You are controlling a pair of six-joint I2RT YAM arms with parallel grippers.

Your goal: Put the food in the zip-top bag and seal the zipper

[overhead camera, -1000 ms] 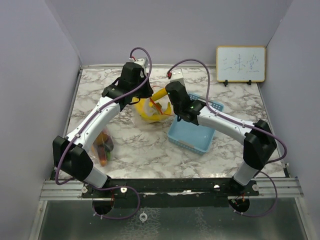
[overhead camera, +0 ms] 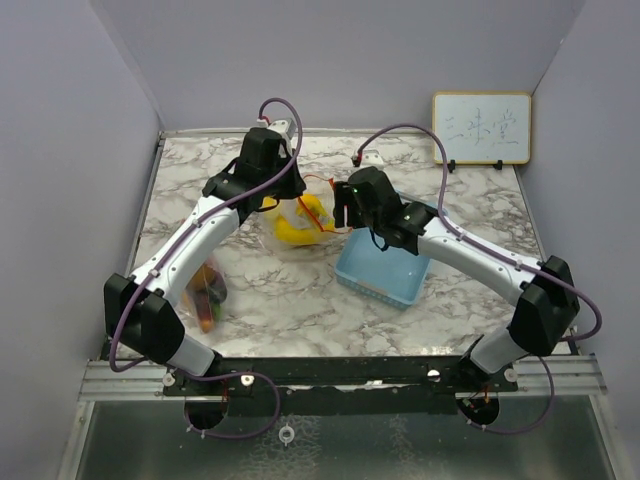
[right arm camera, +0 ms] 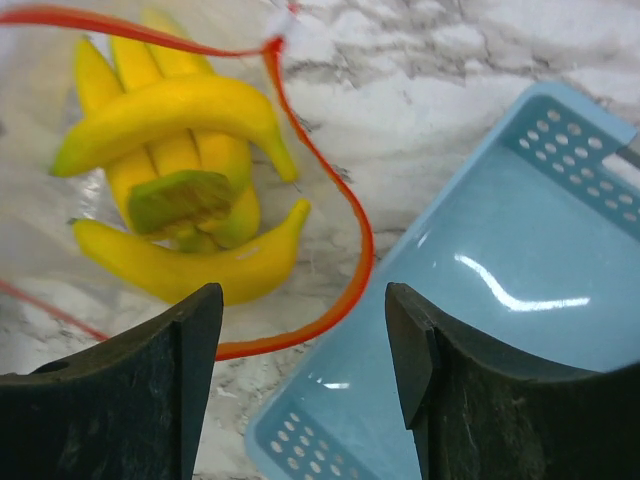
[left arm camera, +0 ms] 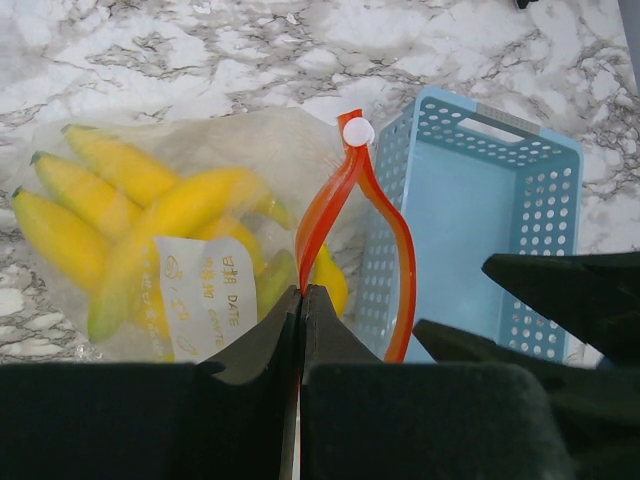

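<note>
A clear zip bag with a red zipper rim (left arm camera: 402,250) lies with its mouth spread open toward the blue basket. Inside it are several yellow bananas (left arm camera: 130,170) and a green-ended piece (right arm camera: 180,200). My left gripper is shut on the red rim, holding one side of the mouth up. Just outside the mouth, my right gripper stands open with no food between its fingers. The near stretch of the rim passes across the view between those fingers. A handwritten white label (left arm camera: 207,295) shows on the bag.
The blue basket (overhead camera: 385,262) beside the bag looks empty where it shows. Another bag with mixed produce (overhead camera: 207,293) lies at the left. A whiteboard (overhead camera: 482,128) stands at the back right. The front middle of the table is clear.
A second ago my right gripper had a banana at the bag's mouth. Now it has drawn back to the right, open and empty. The left arm has barely moved.
</note>
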